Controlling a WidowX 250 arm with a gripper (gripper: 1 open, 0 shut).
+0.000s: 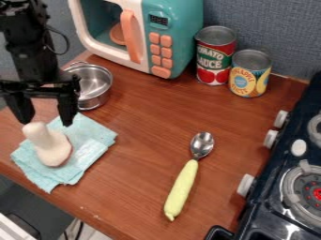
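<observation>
My black gripper (43,105) is at the left, open, its two fingers spread above a pale pestle-like object (51,148) that stands on a light blue cloth (88,141). Nothing shows between the fingertips. A steel bowl (90,84) sits just behind the gripper, partly hidden by it.
A teal toy microwave (164,19), a tomato can (215,58) and another can (249,77) stand at the back. A spoon with a yellow handle (182,187) lies mid-table. A black stove (282,206) fills the right. The table's centre is clear except for the yellow-handled spoon.
</observation>
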